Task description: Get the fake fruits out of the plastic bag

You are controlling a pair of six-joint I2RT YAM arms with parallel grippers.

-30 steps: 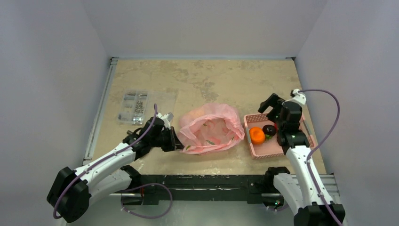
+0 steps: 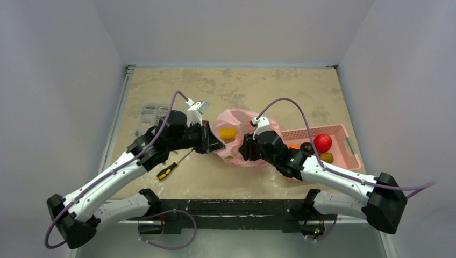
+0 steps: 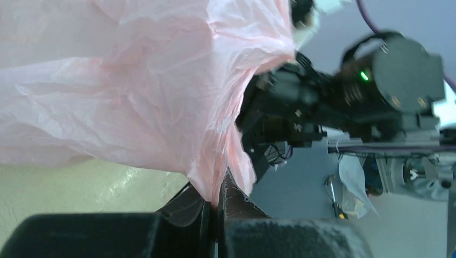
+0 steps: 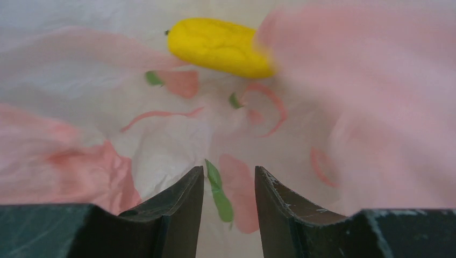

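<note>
The pink plastic bag (image 2: 236,115) is lifted at its left side by my left gripper (image 2: 215,144), shut on a gathered pinch of it in the left wrist view (image 3: 215,209). Inside lies a yellow fruit (image 2: 228,133), also clear in the right wrist view (image 4: 218,45). My right gripper (image 2: 248,150) is at the bag's mouth; its fingertips (image 4: 191,177) stand apart over the bag's printed inside, with nothing visible between them.
A pink basket (image 2: 344,161) on the right holds several fruits, among them a red one (image 2: 322,142). A clear hardware box (image 2: 148,118) and a screwdriver (image 2: 166,171) lie at the left. The back of the table is clear.
My right arm has swung from over the basket into the bag. My left gripper has risen and moved right with the bag's edge, uncovering the yellow fruit and screwdriver.
</note>
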